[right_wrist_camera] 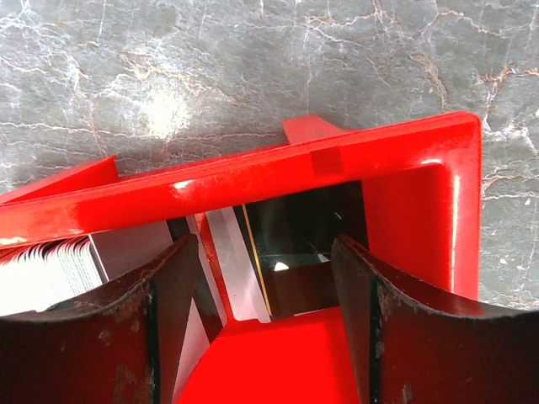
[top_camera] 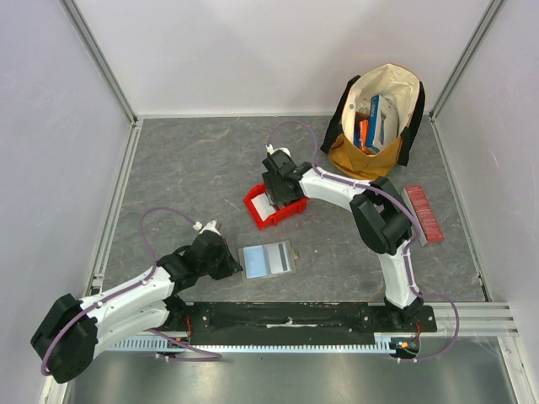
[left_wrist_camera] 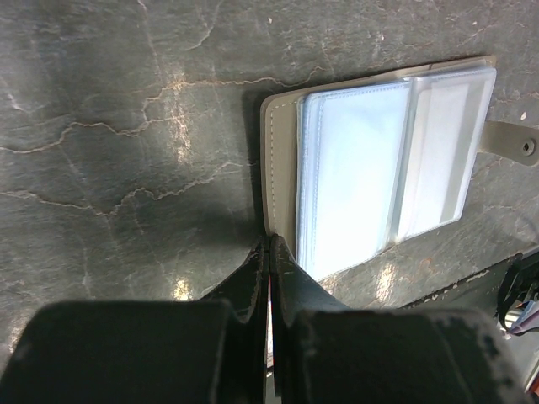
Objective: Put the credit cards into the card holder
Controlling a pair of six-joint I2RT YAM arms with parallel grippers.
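Observation:
The open card holder (left_wrist_camera: 284,168), grey-brown with pale blue and clear sleeves, lies flat at the table's front. My left gripper is shut at its near corner; whether the thin cover is between the tips cannot be told. In the top view the card holder (top_camera: 268,260) is right of that gripper. Farther back, my right gripper stands open, its fingers reaching over a red box (right_wrist_camera: 253,177). Between and beyond the fingers, a white-edged card (right_wrist_camera: 233,261) and a dark card (right_wrist_camera: 307,227) show inside the box. The fingertips' depth is unclear.
A stack of white cards (right_wrist_camera: 46,273) fills the box's left part. An open bag (top_camera: 396,84) holding boxes stands at the back right, and a red flat item (top_camera: 424,215) lies at the right. The table's back left is clear.

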